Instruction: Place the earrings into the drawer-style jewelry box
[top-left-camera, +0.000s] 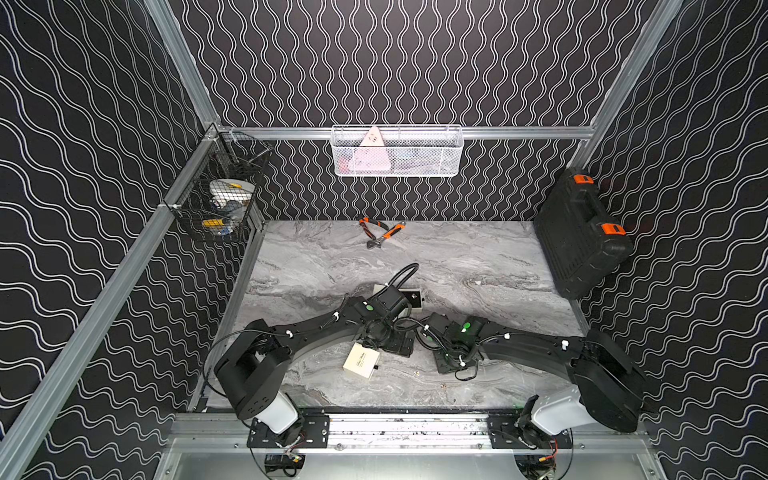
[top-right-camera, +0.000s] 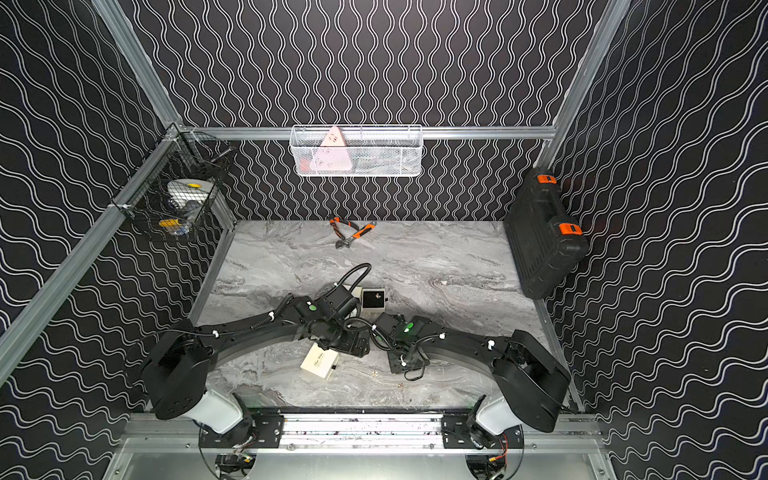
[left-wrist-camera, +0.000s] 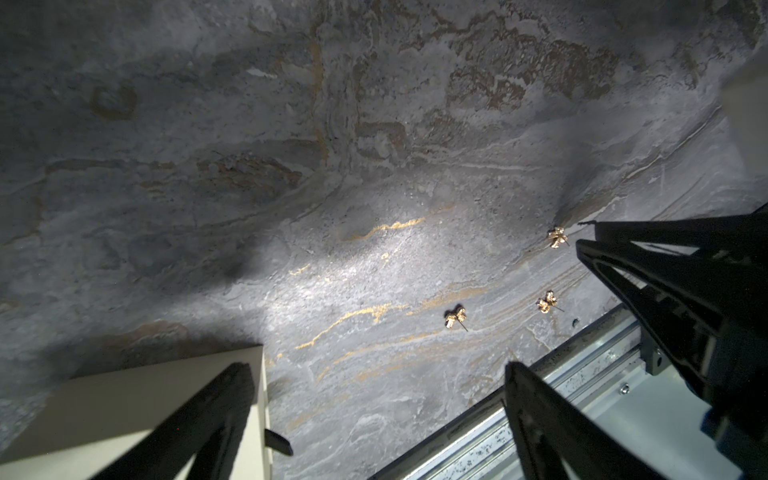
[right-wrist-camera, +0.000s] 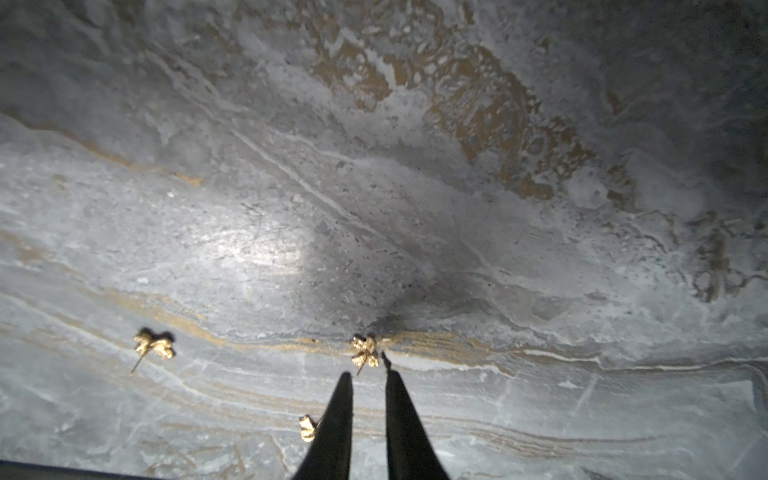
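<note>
Three small gold earrings lie loose on the marbled table. In the right wrist view one earring (right-wrist-camera: 365, 350) is just beyond the tips of my right gripper, whose fingers stand a little apart with nothing between them. Another earring (right-wrist-camera: 308, 428) is partly behind a finger, and a third earring (right-wrist-camera: 152, 345) is off to the left. My left gripper is open and empty above the table, beside a closed cream box (left-wrist-camera: 264, 416) with a dark pull tab. Behind the left arm, an open drawer box (top-right-camera: 373, 300) with black lining holds something small and shiny.
Pliers (top-left-camera: 381, 232) with orange handles lie at the back. A black case (top-left-camera: 584, 232) leans on the right wall. The two arms work close together. Open tabletop (top-left-camera: 480, 256) stretches behind them.
</note>
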